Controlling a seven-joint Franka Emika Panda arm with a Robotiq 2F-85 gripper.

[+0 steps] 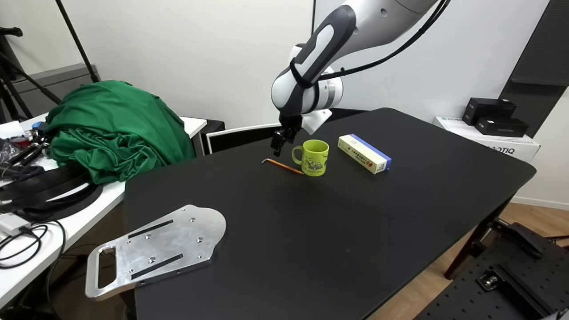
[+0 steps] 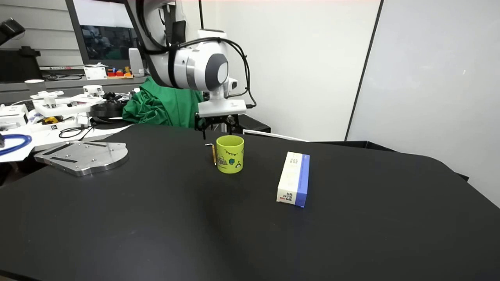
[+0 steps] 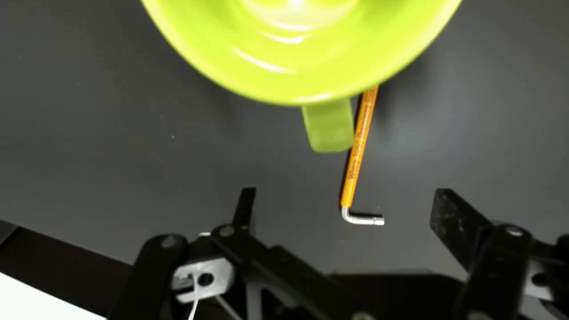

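Note:
A lime-green mug stands upright on the black table, its handle pointing toward my gripper in the wrist view. Beside the handle lies an orange hex key with a bent silver end; the mug's rim hides its far end from above. My gripper is open, its fingers wide apart and nothing between them. In the second exterior view the gripper hangs behind and above the mug, clear of it.
A white and blue box lies on the table to the right of the mug. At the table's left edge rests a silver metal plate. Green cloth is heaped on a side table. The front of the black table is bare.

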